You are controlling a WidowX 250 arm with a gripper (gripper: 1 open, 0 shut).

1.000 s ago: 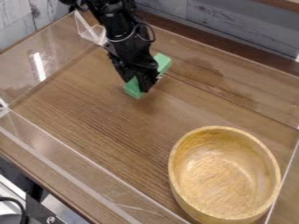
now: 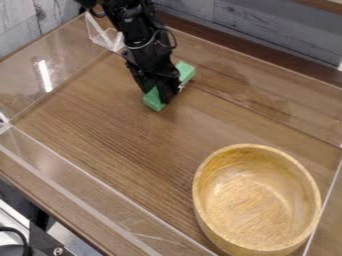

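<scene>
A green object [image 2: 155, 98] lies on the wooden table at upper middle, with more green [image 2: 185, 72] showing to the right of and behind my black gripper [image 2: 163, 87]. The gripper reaches down from the top of the view over the green, hiding part of it. Whether its fingers are open or closed on the green is too small and dark to tell.
A large pale tan bowl [image 2: 255, 198] stands at the lower right. The table [image 2: 107, 150] is clear at left and middle. A clear plastic piece [image 2: 104, 32] is at the top left, near a grey wall [image 2: 254, 40].
My gripper is still over the green object. The bowl has not moved.
</scene>
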